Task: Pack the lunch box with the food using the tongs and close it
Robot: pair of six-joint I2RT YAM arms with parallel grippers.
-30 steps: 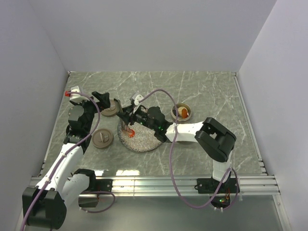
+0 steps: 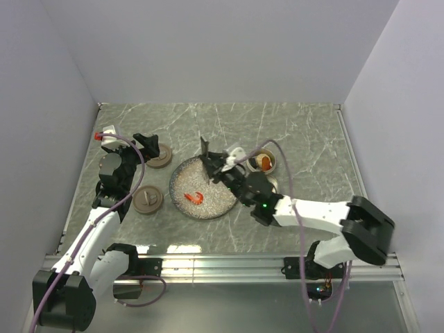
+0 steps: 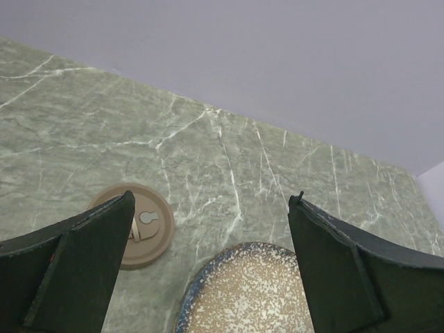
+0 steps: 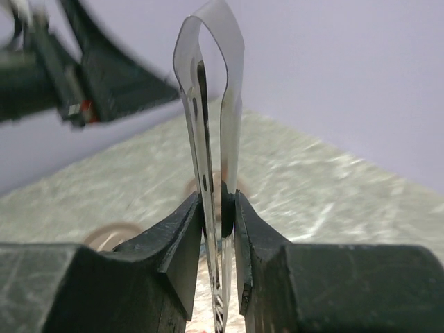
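Observation:
Metal tongs (image 4: 232,104) stand upright between the fingertips of my right gripper, which is shut on them. From above, the tongs (image 2: 205,148) and that gripper are over the upper part of a round speckled plate (image 2: 184,177). Red-orange food pieces (image 2: 194,198) lie on the plate, left of its middle. A bowl (image 2: 261,161) with food in it stands right of the plate. At the left, my left gripper hangs open with nothing between its fingers.
Two round brown lids, a far lid (image 2: 161,156) and a near lid (image 2: 146,199), lie left of the plate. Behind the right arm another round container (image 2: 272,184) is mostly hidden. Bare marbled table lies at the back and far right.
The right arm has swung to the right with the tongs, from the plate's left side to above its upper middle. The red-orange food stays on the plate. My left arm has not moved.

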